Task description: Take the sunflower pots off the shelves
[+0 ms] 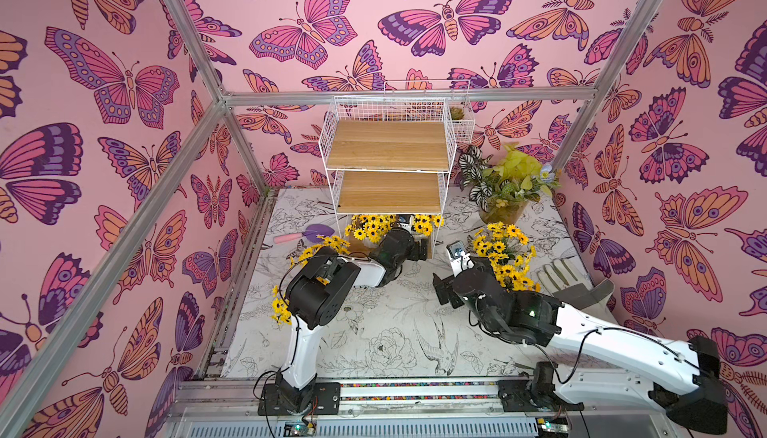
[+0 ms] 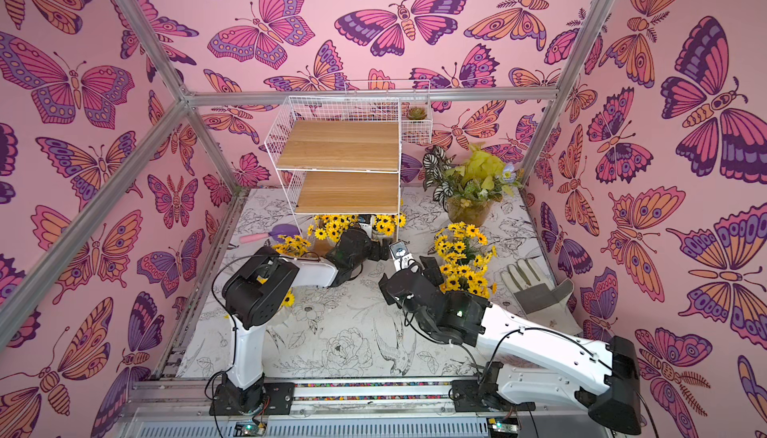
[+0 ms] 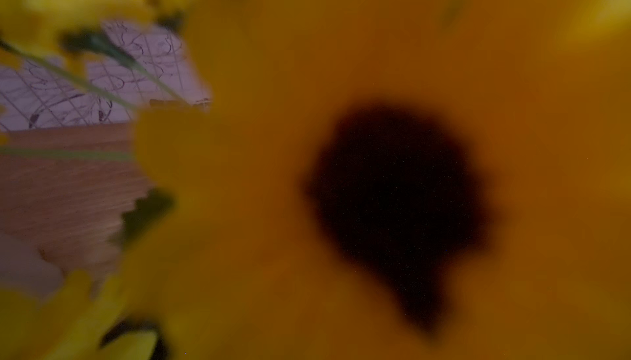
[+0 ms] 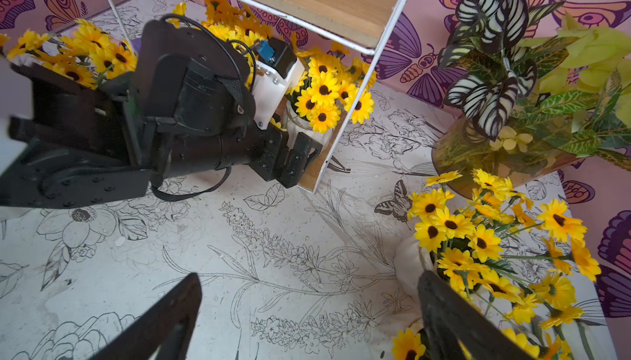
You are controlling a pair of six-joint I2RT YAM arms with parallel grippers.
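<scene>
On the bottom shelf [image 4: 315,170] sits a sunflower pot [image 4: 300,119], its yellow blooms partly screened by the left arm. At that shelf's front, my left gripper is open, its fingertips just in front of the pot. One blurred sunflower [image 3: 276,228] fills most of the left wrist view, hiding those fingers there. My right gripper stands wide open over the table, nothing between its fingers. Beside its right finger are more sunflowers [image 4: 483,241] with a white pot [image 4: 410,264] on the table. Other sunflowers [image 4: 92,54] stand left, behind the left arm.
Both the upper shelf [image 1: 387,144] and the middle shelf [image 1: 389,192] are bare. A leafy plant in a pot [image 1: 503,212] stands right of the rack. Gloves [image 1: 563,274] lie at the right edge, and a purple-and-pink tool [image 1: 316,231] at left. The table's front middle is clear.
</scene>
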